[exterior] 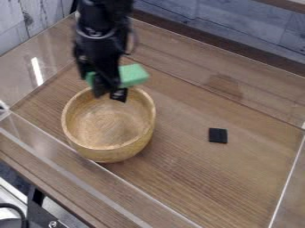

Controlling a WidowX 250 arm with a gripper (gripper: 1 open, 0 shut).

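My gripper (111,76) hangs over the back part of a round wooden bowl (107,129) at the left, shut on a green object (127,75) that is partly blurred. A small black block (217,135) lies on the wooden table to the right of the bowl.
The wooden table (220,183) is clear at the front right and back right. Its left edge and a dark cable (10,212) show at the lower left.
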